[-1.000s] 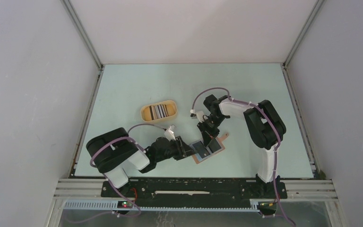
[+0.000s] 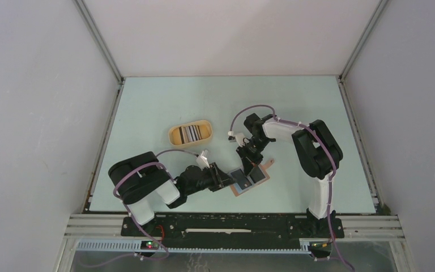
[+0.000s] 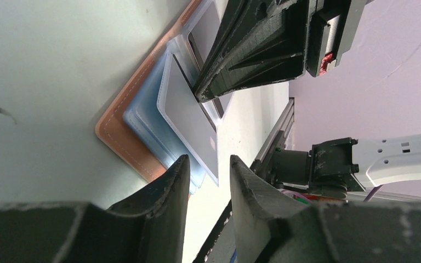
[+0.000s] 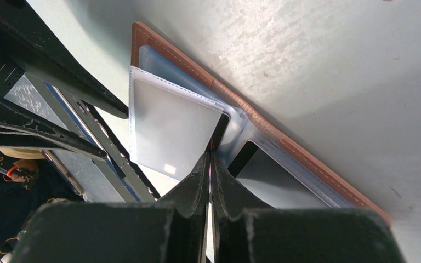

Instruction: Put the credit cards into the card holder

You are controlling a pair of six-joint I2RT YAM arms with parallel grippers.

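The card holder (image 2: 249, 179) lies open near the front edge, brown-edged with translucent sleeves. My right gripper (image 2: 250, 164) is shut over it, its tips pressed at a sleeve edge (image 4: 175, 123) in the right wrist view; whether anything is between them is hard to tell. The left wrist view shows the right fingers on the lifted clear sleeve (image 3: 186, 115). My left gripper is part open beside the holder's left end, its fingertips apart at the sleeve's near corner, nothing clearly between them.
A tan tray (image 2: 174, 139) with a row of cards (image 2: 190, 134) sits left of centre behind the left arm. The back and right of the table (image 2: 311, 96) are clear.
The left arm has shifted very slightly toward the holder over the last second. The right arm stays where it was.
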